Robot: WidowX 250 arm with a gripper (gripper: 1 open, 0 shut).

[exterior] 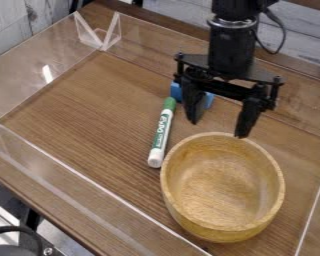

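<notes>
My black gripper (224, 108) hangs open just behind and above the yellow bowl (219, 208), partly in front of a small blue block (182, 90), which it largely hides. A white-and-green marker (162, 138) labelled EXPO lies on the wooden table to the left of the bowl. The bowl looks empty.
The wooden table (69, 110) is clear across its left half. Clear plastic walls and edges run along the back and left sides. A black cable lies at the lower left corner.
</notes>
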